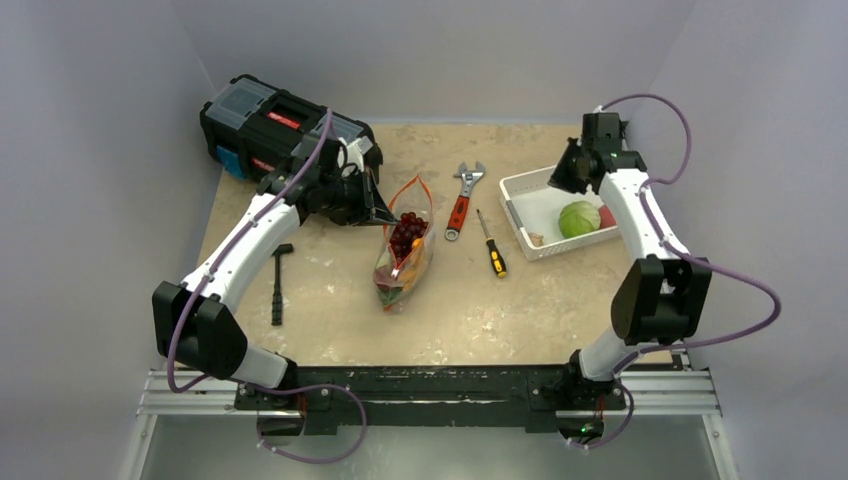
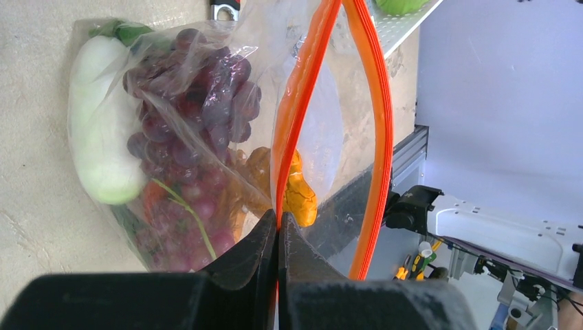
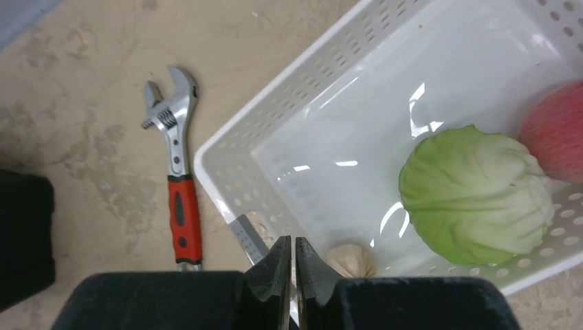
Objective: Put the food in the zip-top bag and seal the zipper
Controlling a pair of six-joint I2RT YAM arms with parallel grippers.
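Note:
My left gripper is shut on the orange zip edge of the clear bag (image 1: 385, 275), whose mouth stands open. Inside the bag are red grapes (image 2: 199, 103), a pale green-topped vegetable (image 2: 103, 124) and something yellow-orange (image 2: 300, 196). My right gripper hangs above the white basket, its fingertips a narrow gap apart with nothing held. A green cabbage (image 3: 478, 196), a pinkish-red round food (image 3: 560, 134) and a small beige piece (image 3: 350, 261) lie in the basket.
The white basket (image 1: 535, 192) stands at the right. Between bag and basket lie an adjustable wrench (image 1: 461, 205) and a yellow-black screwdriver (image 1: 493, 250). A hammer (image 1: 279, 285) lies left of the bag, and a black toolbox (image 1: 255, 115) sits behind. The front middle table is clear.

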